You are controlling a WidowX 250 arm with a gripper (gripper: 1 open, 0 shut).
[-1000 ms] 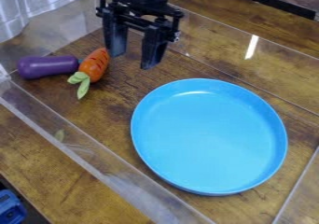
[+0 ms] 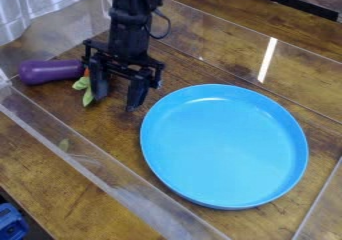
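Note:
My black gripper (image 2: 112, 84) is low over the wooden table, in front of and over an orange carrot with green leaves (image 2: 86, 96), which it mostly hides. A purple eggplant (image 2: 48, 72) lies just left of it. A large blue plate (image 2: 222, 142) sits to the right. Whether the fingers hold anything cannot be told.
Bare table (image 2: 67, 174) is free at the lower left and at the back right. A clear strip or wall runs along the left side, and a blue object (image 2: 8, 224) shows at the lower left corner.
The gripper has moved down and to the left from above the back of the table to the carrot, now covering most of it.

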